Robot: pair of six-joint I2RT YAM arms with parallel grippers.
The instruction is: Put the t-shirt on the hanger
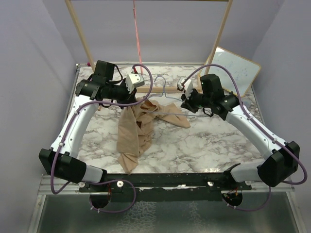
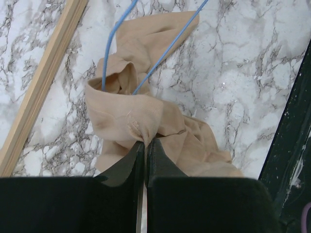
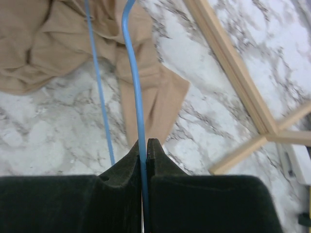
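Observation:
A tan T-shirt (image 1: 131, 136) hangs bunched from my left gripper (image 1: 131, 99) and spreads over the marble table. My left gripper is shut on the fabric near a folded opening. The blue hanger (image 1: 164, 92) stands with its hook up between the grippers; in the left wrist view its arms (image 2: 111, 41) reach into that opening. My right gripper (image 1: 188, 104) is shut on the hanger's thin wire, which runs between its fingertips in the right wrist view. How far the hanger sits inside the shirt is hidden by the cloth.
A wooden frame (image 1: 218, 30) with a pink cord (image 1: 137, 34) stands over the table's back, its base beam (image 3: 235, 68) behind the shirt. A whiteboard (image 1: 233, 63) leans at back right. The table's front right (image 1: 214, 150) is clear.

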